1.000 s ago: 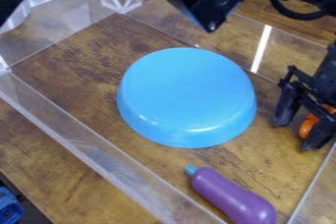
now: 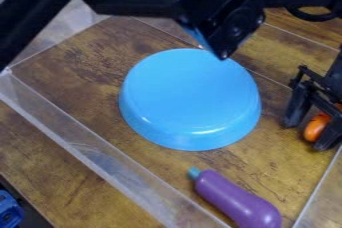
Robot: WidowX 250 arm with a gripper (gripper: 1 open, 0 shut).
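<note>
My black gripper (image 2: 307, 112) is at the right edge of the camera view, low over the table beside an orange object (image 2: 317, 127), which is mostly hidden behind its fingers. I cannot tell whether the fingers hold it. A blue overturned bowl or dome (image 2: 190, 97) sits in the middle of the table. A purple eggplant-like toy (image 2: 238, 197) with a teal tip lies at the bottom right.
A clear plastic wall (image 2: 100, 160) runs diagonally along the lower left, with a blue item (image 2: 7, 212) outside it. The wooden surface (image 2: 87, 67) left of the blue object is clear. A dark arm crosses the top.
The dark arm at the top has come lower and further across the view. The gripper stays around the orange object, shifted only slightly.
</note>
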